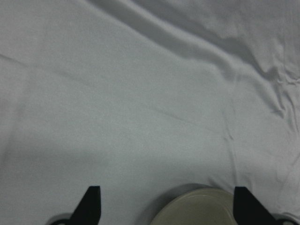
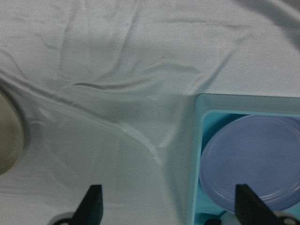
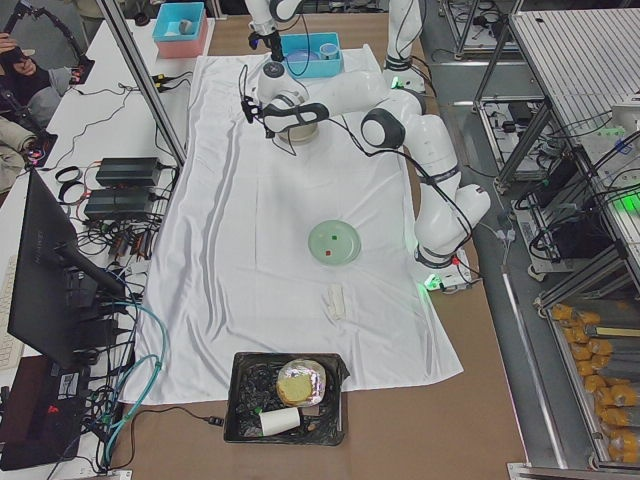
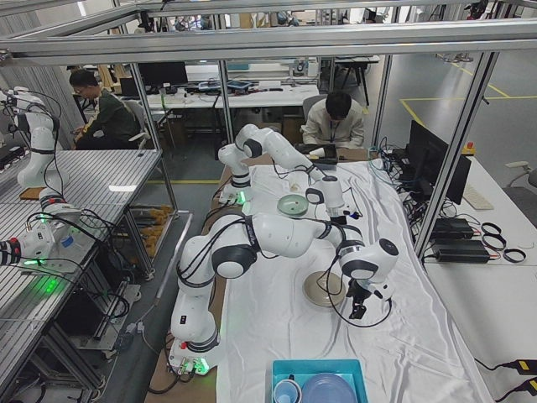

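Observation:
A round greyish-beige plate (image 4: 317,294) (image 1: 192,213) (image 2: 7,136) lies on the white cloth, partly hidden by the arms in the left camera view. My left gripper (image 3: 254,110) stands open over bare cloth beside it, nothing between the fingers. My right gripper (image 4: 361,302) is also open and empty, over cloth between that plate and a blue bin (image 4: 281,369) (image 2: 199,140). The bin holds a blue plate (image 4: 323,390) (image 2: 248,159) and a light-blue cup (image 4: 287,393).
A green plate (image 3: 334,252) lies mid-table, a pale strip (image 3: 336,302) beyond it. A black tray (image 3: 245,400) with foods and a white roll sits at the table's end. Much cloth around the green plate is clear; both arms crowd the beige plate.

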